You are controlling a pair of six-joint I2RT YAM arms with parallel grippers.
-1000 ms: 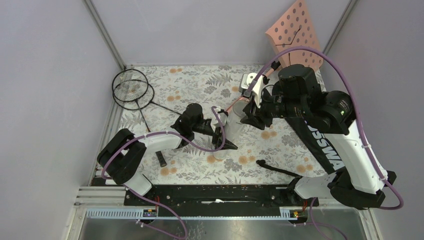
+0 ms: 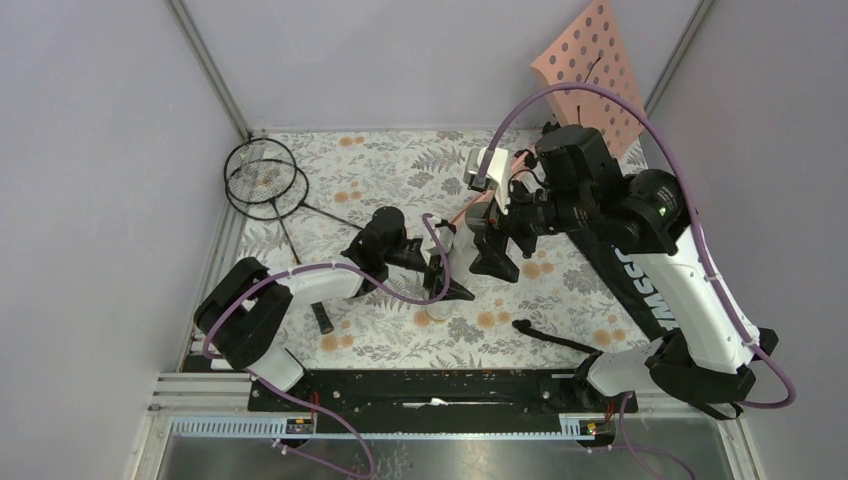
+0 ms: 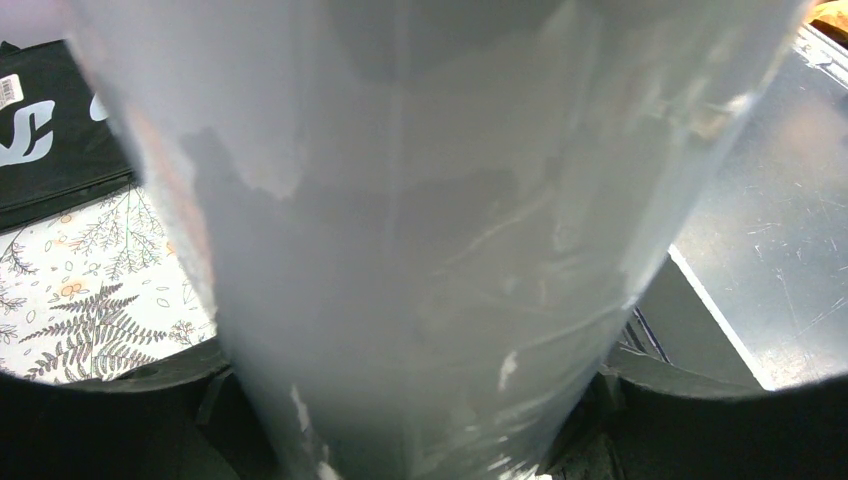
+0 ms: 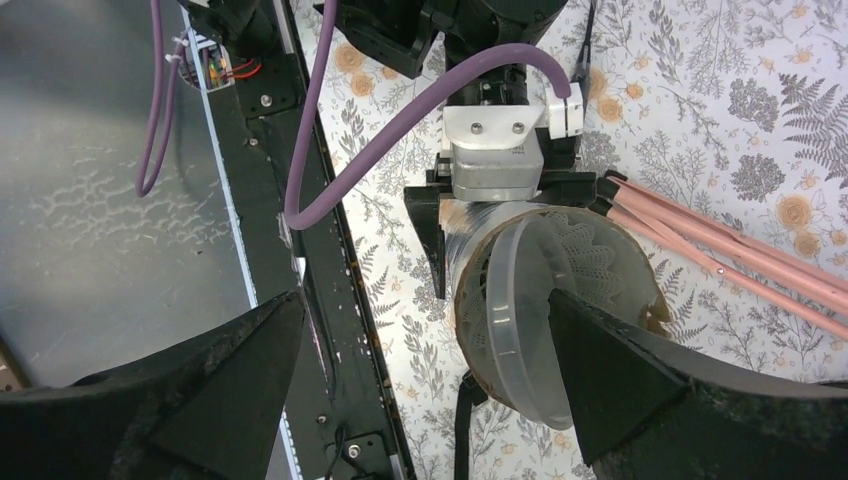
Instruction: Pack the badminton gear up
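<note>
A clear shuttlecock tube (image 3: 400, 250) stands between the fingers of my left gripper, which press on both its sides. In the right wrist view the tube's mouth shows white shuttlecock mesh (image 4: 585, 265). A translucent round lid (image 4: 510, 320) leans tilted in that mouth, partly out of it. My right gripper is open around the mouth end; its right finger overlaps the lid's edge, and contact cannot be told. Two black rackets (image 2: 262, 180) lie at the left, heads overlapping. The black bag (image 2: 625, 275) with white letters lies at the right, partly behind my right arm.
Salmon-coloured poles (image 4: 730, 250) lie near the tube's mouth. A pink perforated panel (image 2: 595, 75) leans at the back right. A black strap (image 2: 555, 338) lies front right. Patterned cloth (image 2: 385, 175) is free at the back middle.
My right gripper has moved left and slightly toward the back, over the tube's mouth end, and its fingers stand wider apart. The left arm and the tube have hardly moved.
</note>
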